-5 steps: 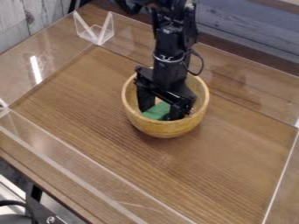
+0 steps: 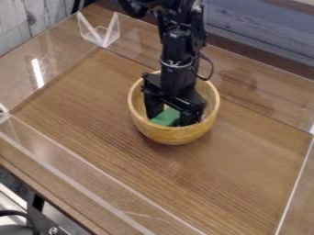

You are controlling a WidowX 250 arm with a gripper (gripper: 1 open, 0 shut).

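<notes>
A yellow bowl point(image 2: 178, 133) stands on the wooden table, with a green object point(image 2: 168, 117) inside it. The black gripper point(image 2: 173, 106) reaches down from the top into the bowl, over and beside the green object. Whether its fingers hold the green object is hard to tell, as the arm hides part of it.
The wooden table point(image 2: 86, 128) is mostly clear to the left, right and front of the bowl. Clear plastic brackets stand at the left edge and upper left. A grey wall runs along the left.
The gripper has shifted slightly within the bowl. Otherwise the scene looks much the same.
</notes>
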